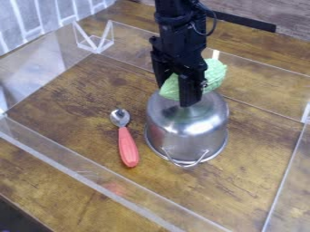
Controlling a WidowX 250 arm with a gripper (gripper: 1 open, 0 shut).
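My black gripper (179, 89) hangs over the top of a steel pot (184, 131) in the centre right. A light green object (208, 77) is at the gripper, partly hidden behind it, above the pot's rim; whether the fingers are shut on it is not clear. A spoon with a red handle (127, 146) lies on the wooden table to the left of the pot, its bowl pointing away from the camera.
Clear plastic walls edge the wooden table (61, 118), with a clear plastic corner piece (94, 38) at the back left. The table's near right is clear.
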